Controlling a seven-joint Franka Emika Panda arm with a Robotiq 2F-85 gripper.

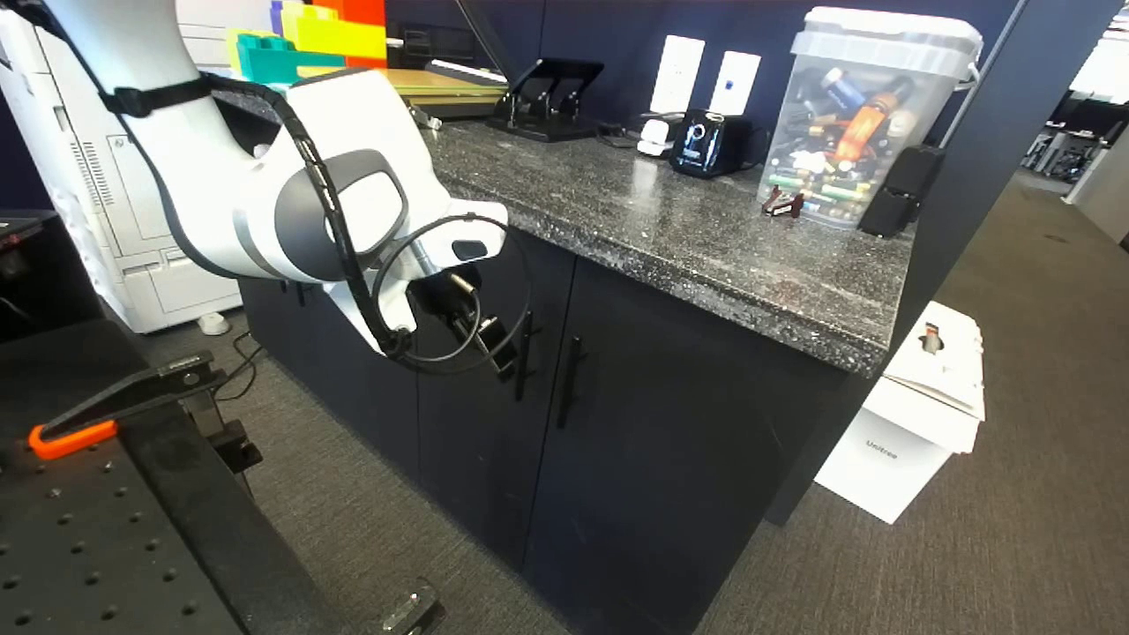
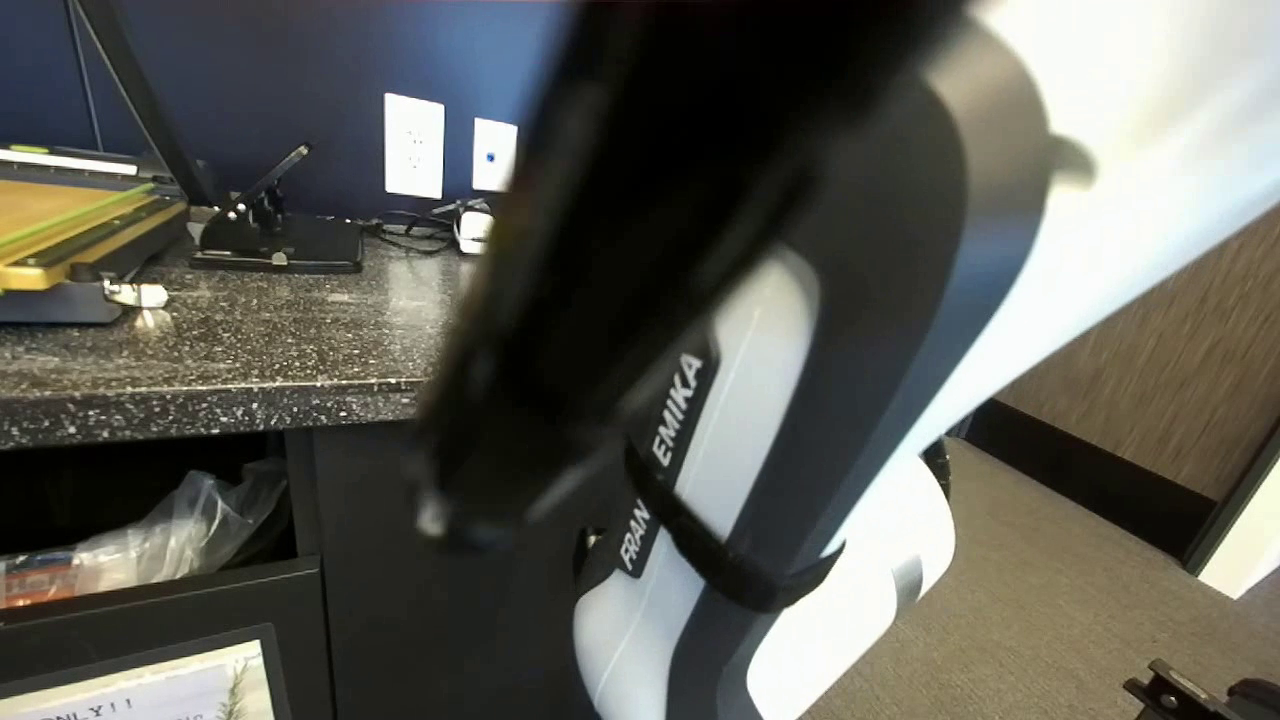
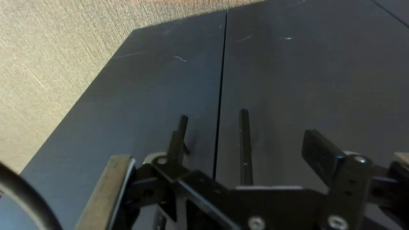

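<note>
In the wrist view my gripper is open, its two dark fingers spread wide. One upright black handle of the dark cabinet shows between them, with no finger seen touching it. A second handle lies partly hidden behind the left finger. Exterior view 1 shows the gripper low in front of the cabinet doors, just left of the nearer-left handle; the other handle stands clear to the right. Both doors are shut. The arm blocks much of exterior view 2, and the fingers cannot be made out there.
Above the doors juts the speckled countertop, bearing a clear bucket of mixed items, a black device and a paper cutter. A white box stands on the floor at right. A black perforated table is at front left.
</note>
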